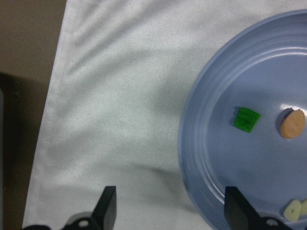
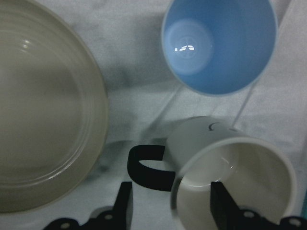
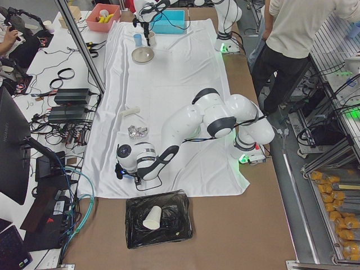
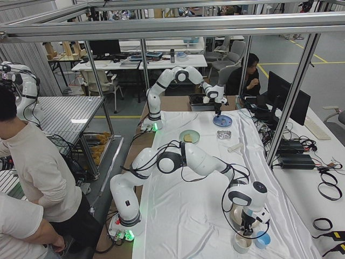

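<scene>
My left gripper stands open and empty over the white cloth and the rim of a blue plate (image 1: pixel 206 143), which holds a green piece (image 1: pixel 246 120), a tan piece (image 1: pixel 292 124) and pale pieces (image 1: pixel 292 211). My right gripper is open over a white mug (image 2: pixel 201 139) with a black handle, one finger over the mug's mouth. A light blue cup (image 2: pixel 220 43) stands beside it, and a beige plate (image 2: pixel 53 115) lies to the left.
A black-lined bin (image 3: pixel 140 225) with a white cup (image 3: pixel 152 217) in it is beyond the cloth's edge. A foil piece (image 3: pixel 138 132), a white stick (image 3: pixel 130 111) and a pale green plate (image 4: pixel 190 134) lie on the cloth. People stand beside the table.
</scene>
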